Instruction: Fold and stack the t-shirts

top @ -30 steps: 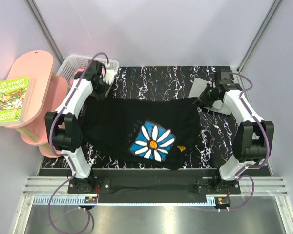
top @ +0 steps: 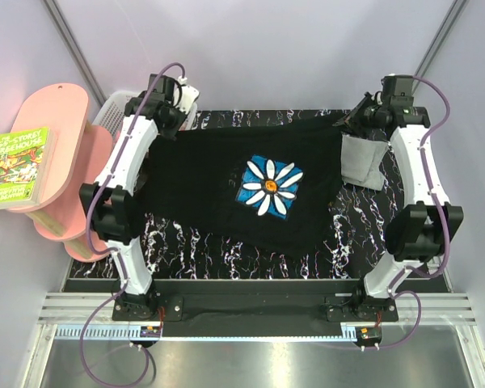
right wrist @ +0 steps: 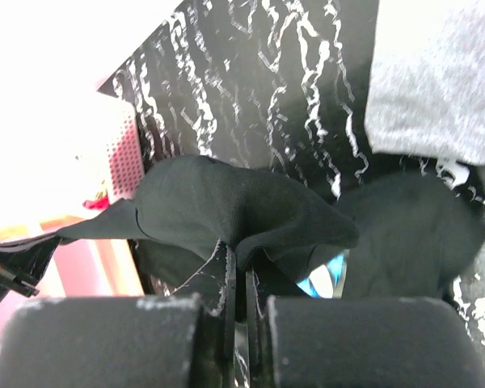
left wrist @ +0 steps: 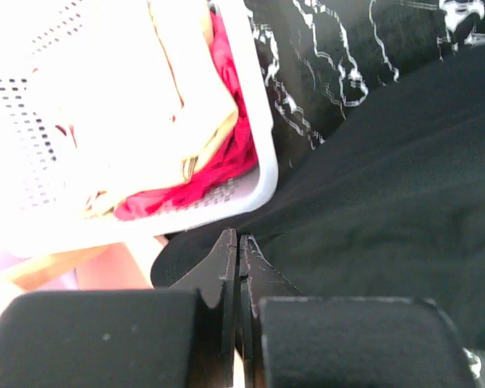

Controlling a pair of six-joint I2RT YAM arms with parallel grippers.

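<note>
A black t-shirt (top: 202,186) with a blue square and white daisy print (top: 269,187) is stretched between both grippers over the marbled mat. My left gripper is shut at the shirt's upper left corner, beside the basket; the cloth shows around its tips, any between them being thin. My right gripper is shut on the shirt's upper right corner, with bunched cloth hanging from its fingertips. A folded grey cloth (right wrist: 432,81) lies under and beside the right arm.
A white basket (left wrist: 262,137) holding yellow and red clothes sits at the back left. A pink shelf (top: 48,113) with a book stands at the left. Bare mat (top: 356,234) shows along the front and right, with walls around.
Both grippers have moved toward the back, the right also further right. The shirt's top edge has risen with them and pulled straighter, and the daisy print has shifted back and right.
</note>
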